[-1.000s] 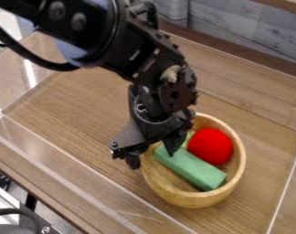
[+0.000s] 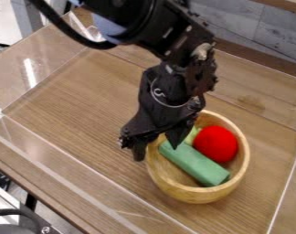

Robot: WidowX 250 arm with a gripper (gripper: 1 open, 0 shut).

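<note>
A wooden bowl (image 2: 183,189) sits on the table at the lower right, holding a red ball (image 2: 216,143) and a green block (image 2: 195,164), with a lighter green piece partly hidden behind them. My black gripper (image 2: 157,141) is open over the bowl's left rim, its fingers pointing down beside the green block. The arm hides the back-left part of the bowl.
The wooden table (image 2: 65,110) is clear to the left and right of the bowl. A grey wall (image 2: 248,32) stands behind. The table's edge runs along the lower left, with a dark cable below it.
The arm has shifted slightly up and back over the last second. The bowl and its contents have slid slightly right and back.
</note>
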